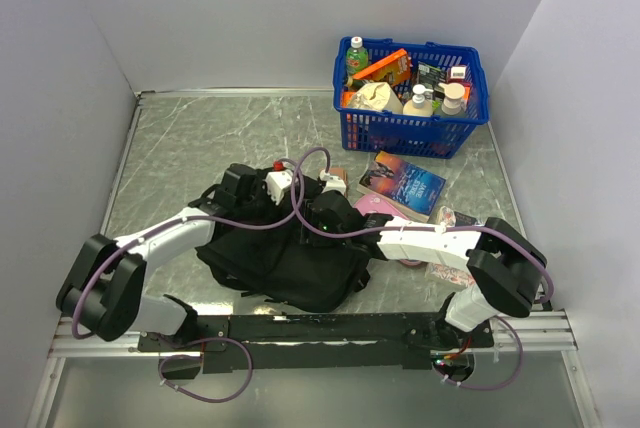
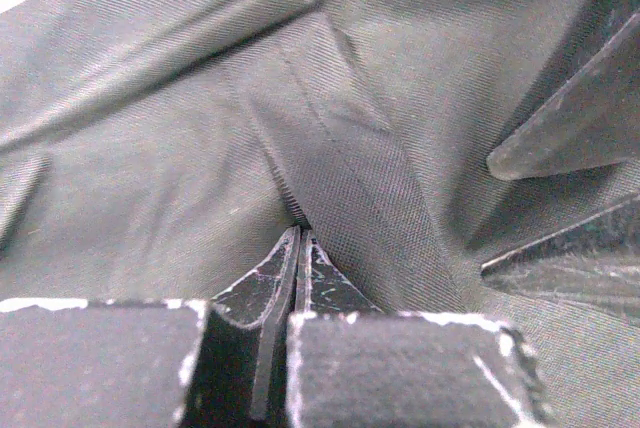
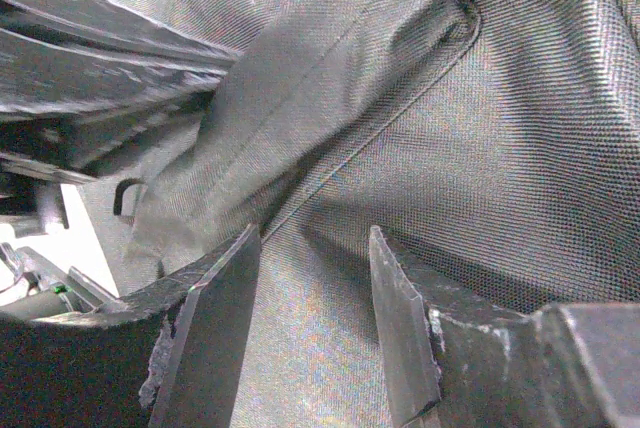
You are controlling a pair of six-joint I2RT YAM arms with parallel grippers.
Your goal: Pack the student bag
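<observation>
The black fabric bag (image 1: 300,278) lies crumpled at the front of the table, under both arms. My left gripper is shut, its tips against a folded strip of the bag's fabric; whether it pinches any cloth is unclear. In the right wrist view my right gripper is open over the fabric, with a seam and a fold running just beyond its fingers and other dark gripper parts at upper left.
A blue basket (image 1: 413,133) of groceries stands at the back right. A book (image 1: 402,184), a pink item (image 1: 372,206) and patterned items (image 1: 448,270) lie to the right. The back left of the table is bare.
</observation>
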